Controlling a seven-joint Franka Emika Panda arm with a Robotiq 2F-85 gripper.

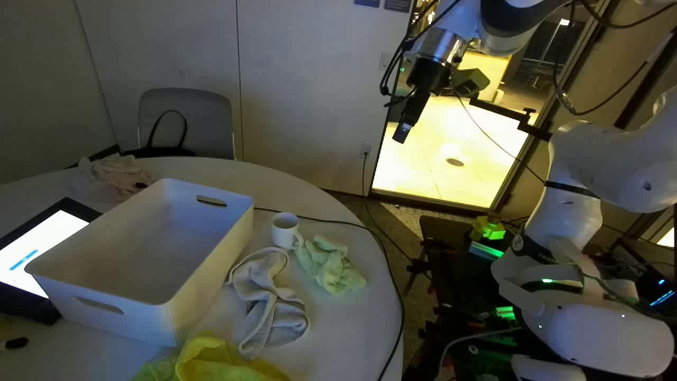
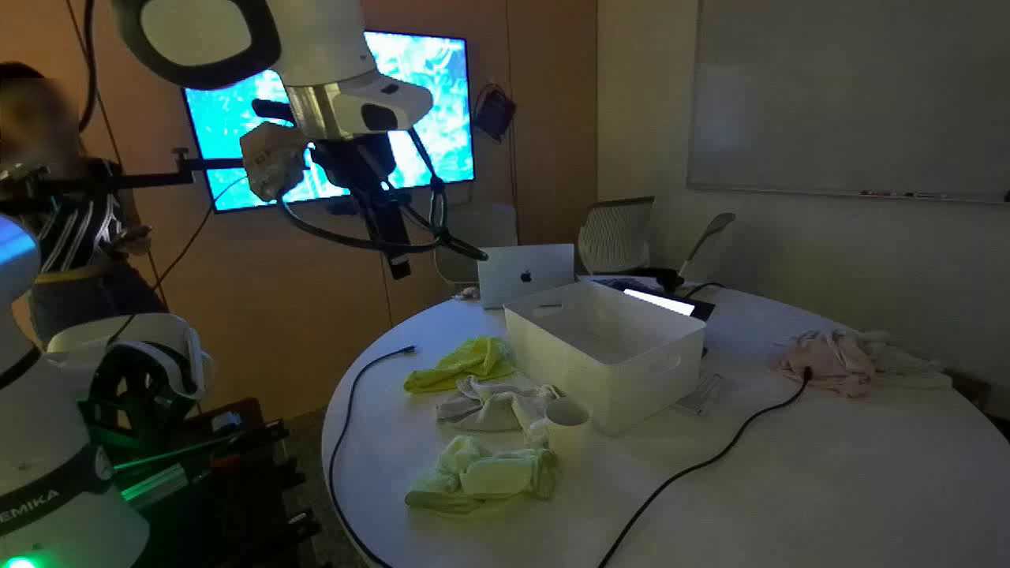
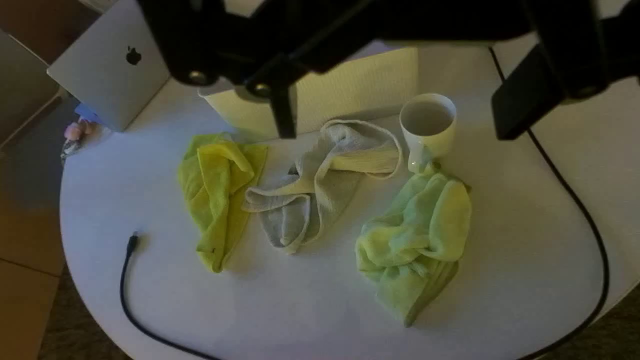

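High above the table's edge, my gripper is open, its fingers spread wide with nothing between them. Three crumpled cloths lie on the table: a yellow one (image 3: 219, 195), a grey one (image 3: 327, 180) in the middle, and a pale green one (image 3: 420, 234). A white mug (image 3: 429, 120) stands upright by the grey and green cloths, its handle close to the green cloth. Behind them is a large white bin (image 1: 209, 266), and no contents show in it. In the first exterior view my gripper (image 1: 403, 132) hangs well clear of everything.
A black cable (image 2: 720, 454) crosses the table near the mug; another cable end (image 3: 132, 243) lies by the yellow cloth. Beyond the bin are a laptop (image 2: 525, 274), a lit tablet (image 1: 44, 254) and a pinkish cloth (image 2: 833, 360). A person (image 2: 85, 227) stands behind my arm.
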